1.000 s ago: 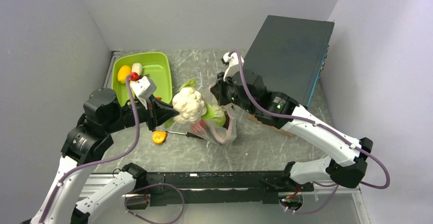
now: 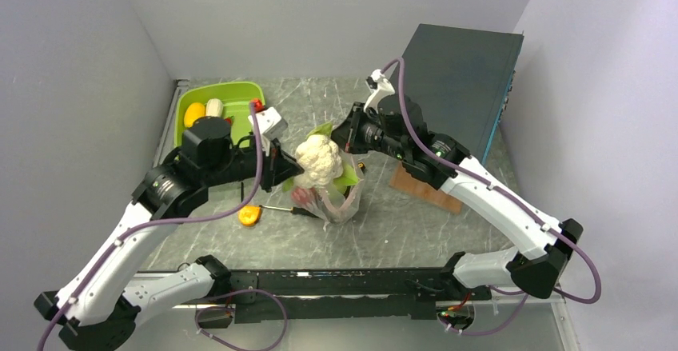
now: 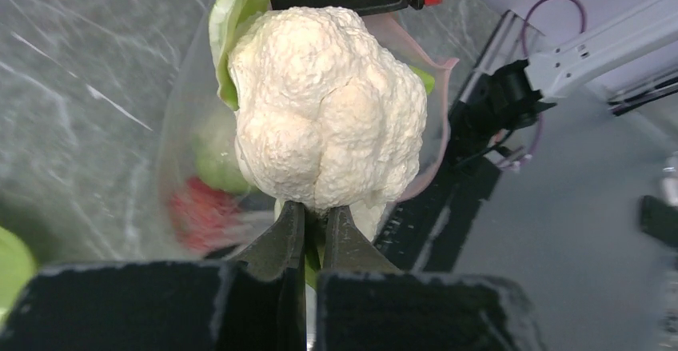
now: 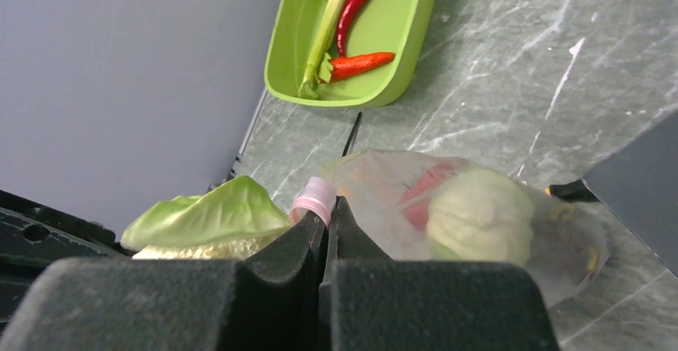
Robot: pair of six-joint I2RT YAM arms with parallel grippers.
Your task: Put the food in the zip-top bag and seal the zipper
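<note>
My left gripper (image 2: 296,170) is shut on a white cauliflower (image 2: 318,159), which has green leaves at its sides. The cauliflower is over the mouth of the clear bag (image 2: 342,209); how far it sits inside cannot be told. In the left wrist view the fingertips (image 3: 289,235) pinch its base. My right gripper is shut on the bag's pinkish rim (image 4: 317,195), holding that edge up. Through the plastic show a pale green round vegetable (image 4: 480,215) and something red (image 4: 428,191).
A green tray (image 2: 260,95) with several vegetables stands at the back left. A screwdriver (image 2: 280,209) and an orange-yellow tape measure (image 2: 249,215) lie left of the bag. To the right are a dark box (image 2: 464,71) and a wooden board (image 2: 428,191).
The left gripper has carried the cauliflower rightward, from the bag's left side to over its mouth. The right gripper has shifted slightly, still at the bag's far edge.
</note>
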